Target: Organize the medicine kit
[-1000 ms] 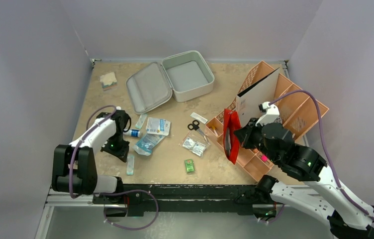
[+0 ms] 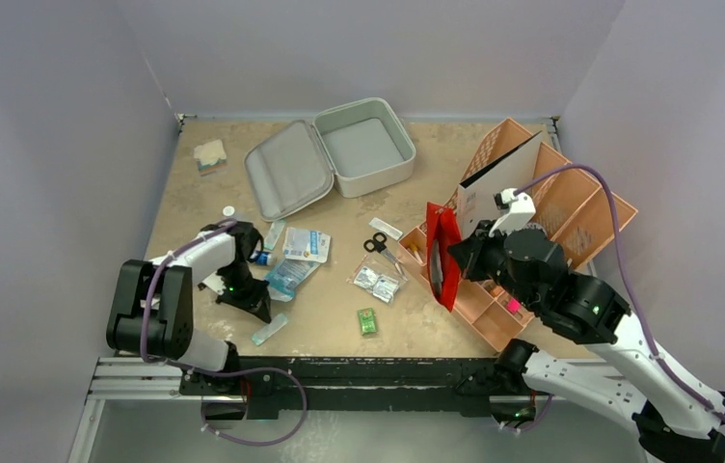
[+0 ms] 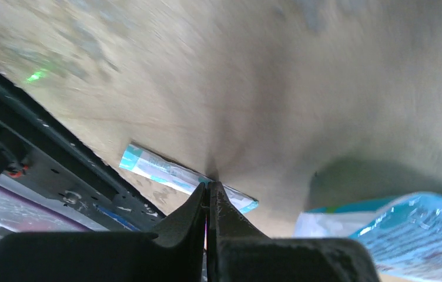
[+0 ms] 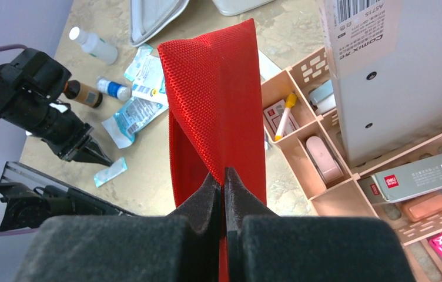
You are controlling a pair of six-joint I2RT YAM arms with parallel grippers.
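Note:
My left gripper is shut low over the table, its tips at a small pale-blue strip packet point(image 3: 148, 166) near the front edge, with nothing clearly between them. My right gripper is shut on a red pouch point(image 4: 213, 88), held upright above the orange organiser point(image 2: 491, 318). Blue-white packets point(image 2: 306, 244), scissors point(image 2: 380, 247), a foil pill pack point(image 2: 378, 284), a green box point(image 2: 367, 322) and bottles point(image 4: 104, 50) lie loose. An open grey case point(image 2: 368, 174) with its lid point(image 2: 286, 174) sits at the back.
A large white board or box point(image 4: 395, 70) stands in the organiser, among compartments of small items. A beige packet point(image 2: 210, 159) lies at the back left. The front edge of the table borders a dark rail point(image 2: 388, 376). Bare table surrounds the green box.
My left gripper has moved right and forward, and the strip packet beside it has turned from upright in view to diagonal, shifting right. The red pouch has shifted slightly up and left.

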